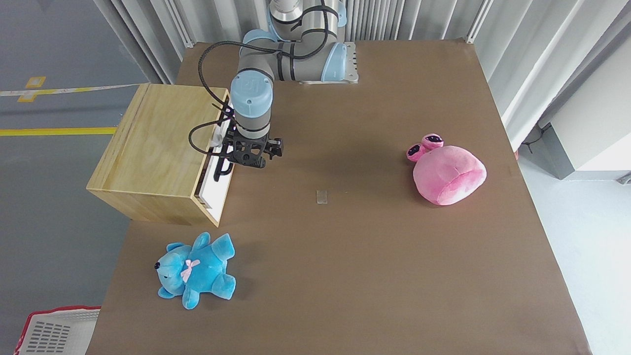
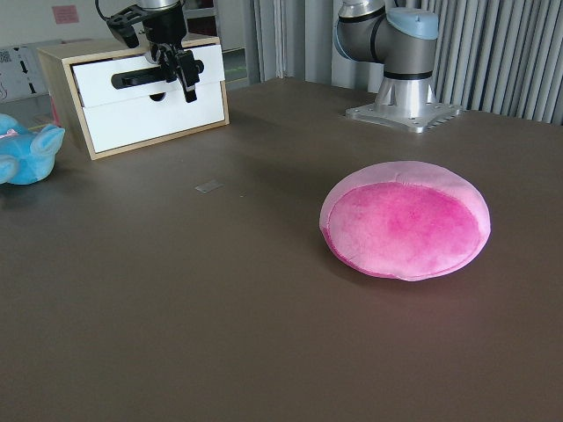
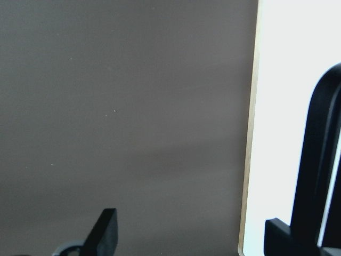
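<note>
My gripper [image 1: 267, 153] is at the white drawer front of the wooden cabinet [image 1: 156, 141], by a black bar handle [image 2: 137, 77]. The top drawer front [image 2: 98, 84] sits almost flush with the cabinet. In the wrist view the black handle [image 3: 314, 170] fills the right side, with my fingertips low in view beside it; whether they are open or shut on anything is unclear.
A blue teddy bear [image 1: 204, 269] lies in front of the cabinet. A pink plush toy [image 1: 449, 175] is on the right of the brown table [image 1: 384, 266], whose middle is clear. A basket [image 1: 56, 331] stands off the table at lower left.
</note>
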